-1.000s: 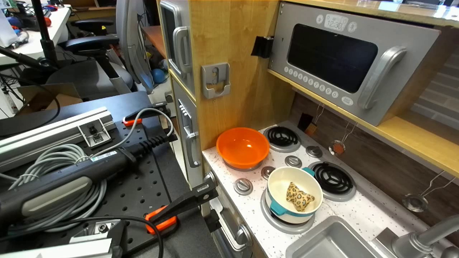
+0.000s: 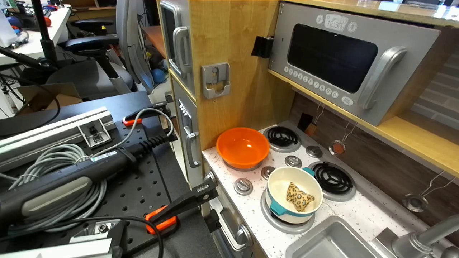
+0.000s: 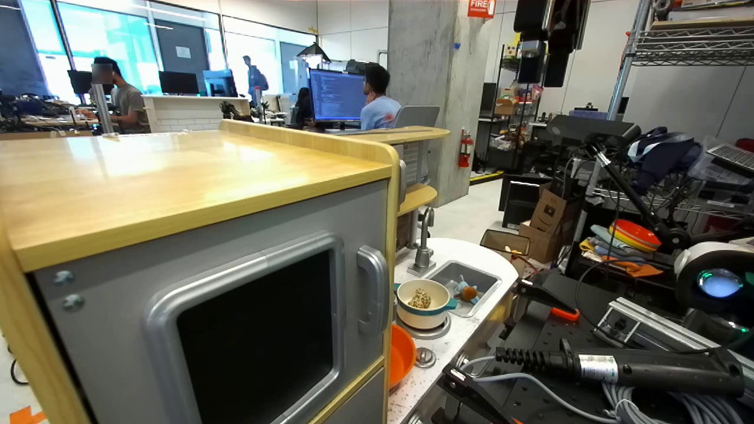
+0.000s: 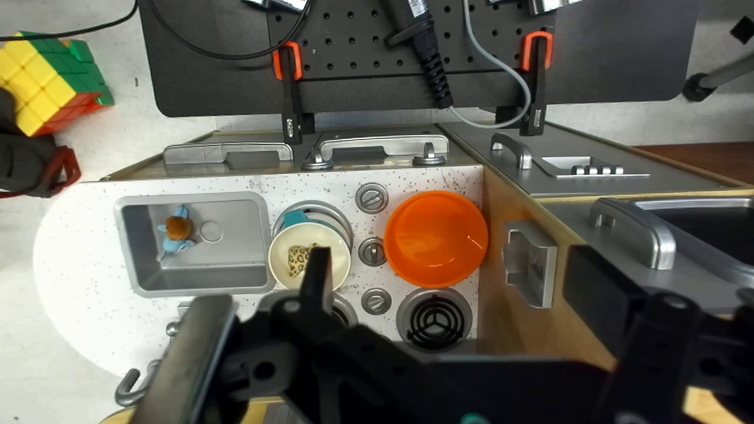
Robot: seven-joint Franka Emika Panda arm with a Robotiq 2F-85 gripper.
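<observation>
The wrist view shows my gripper high above the play kitchen's counter. Its two black fingers point(image 4: 319, 286) stand wide apart, with nothing held between them. A leopard-print soft toy point(image 2: 299, 197) lies inside the cream pot point(image 2: 275, 178) with teal handles, which rests on a front burner. Beside the pot along the counter sits an empty orange bowl point(image 2: 243, 147). A blue-and-brown plush toy point(image 4: 177, 228) lies in the grey sink point(image 4: 233, 275). Of the exterior views, only exterior view 2 has the gripper in it.
The microwave point(image 2: 340, 60) and its shelf overhang the counter's back. A tall wooden side panel point(image 2: 236, 99) rises beside the bowl. Near the cabinet front, a black table point(image 2: 142, 167) carries cables and clamps. Rear burners point(image 2: 282, 138) are bare; the faucet point(image 2: 417, 245) stands behind the sink.
</observation>
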